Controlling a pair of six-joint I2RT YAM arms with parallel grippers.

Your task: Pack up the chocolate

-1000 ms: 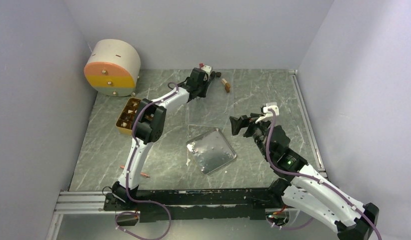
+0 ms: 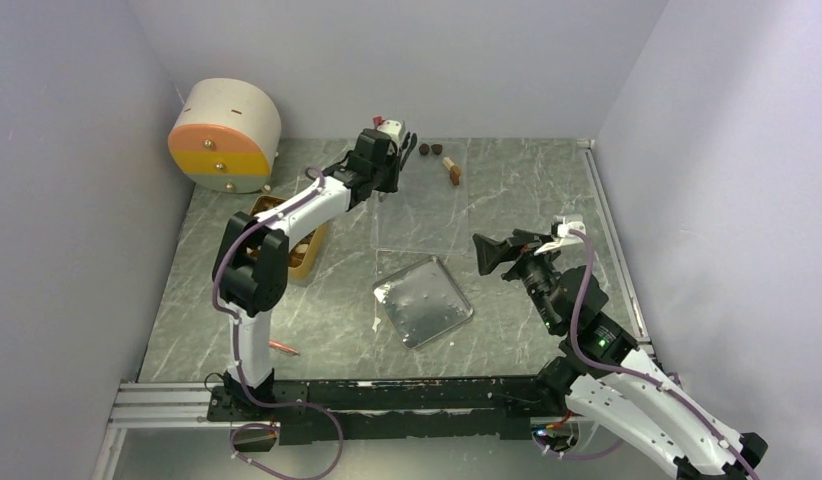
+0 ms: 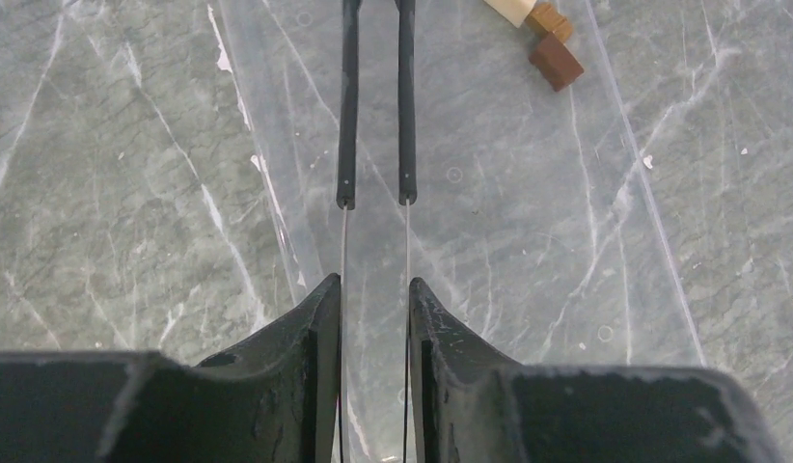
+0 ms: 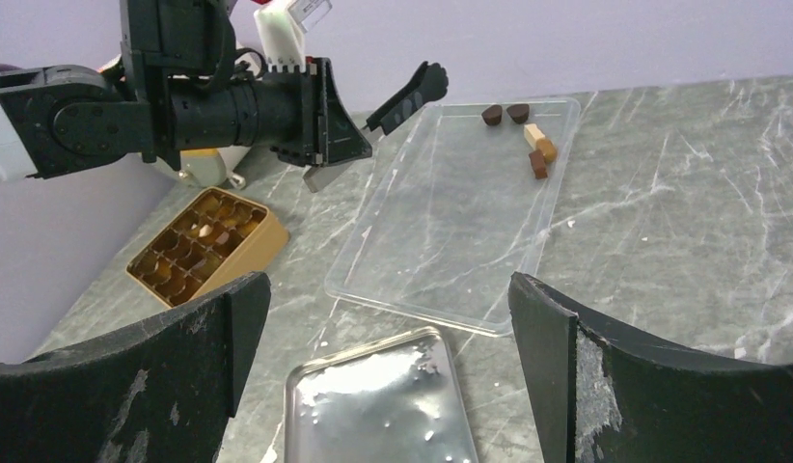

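Observation:
My left gripper is shut on metal tongs with black tips (image 3: 406, 135), held over the left side of the clear tray (image 3: 528, 251); no chocolate shows between the tips. Two dark chocolates (image 4: 492, 115) lie at the back of that tray. Pale, tan and brown pieces (image 3: 554, 63) lie at its right side. The gold chocolate box (image 4: 253, 247) stands to the left, with pieces in some compartments, partly hidden by my left arm in the top view. My right gripper stands open and empty at the right.
A metal tray (image 2: 422, 300) lies in front of the clear tray. A striped drawer cabinet (image 2: 224, 135) stands at the back left, and a copper-coloured rod (image 2: 284, 349) at the front left. The right side of the table is free.
My left gripper has moved leftward with the tongs, away from the two dark chocolates, uncovering them. My right arm has shifted slightly rightward.

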